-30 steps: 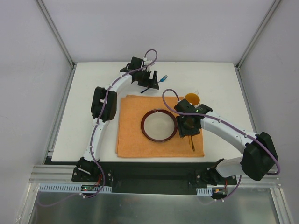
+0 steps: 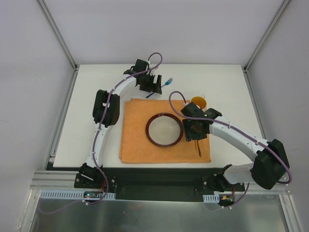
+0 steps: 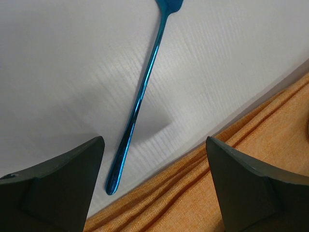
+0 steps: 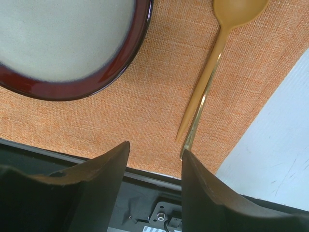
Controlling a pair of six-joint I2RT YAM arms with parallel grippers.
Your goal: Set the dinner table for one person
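A blue fork [image 2: 168, 81] lies on the white table just beyond the orange placemat. My left gripper [image 2: 157, 92] is over its handle; in the left wrist view the fork's handle [image 3: 137, 104] runs between the open fingers, touched by neither. On the placemat [image 2: 137, 152] sits a plate [image 2: 164, 129] with a dark red rim. To its right lie a mustard spoon [image 4: 207, 77] and a thin gold utensil [image 4: 195, 123] side by side. My right gripper is open above them, with nothing held. The gold utensil's upper part is hidden under the spoon.
A yellow mug [image 2: 199, 102] stands at the placemat's far right corner, close to the right arm. Bare table [image 2: 217, 82] lies at the back right, and more along the left side.
My left gripper has shifted very slightly toward the left and the near side over the fork's handle. The right arm has barely moved, and the tableware lies where it was.
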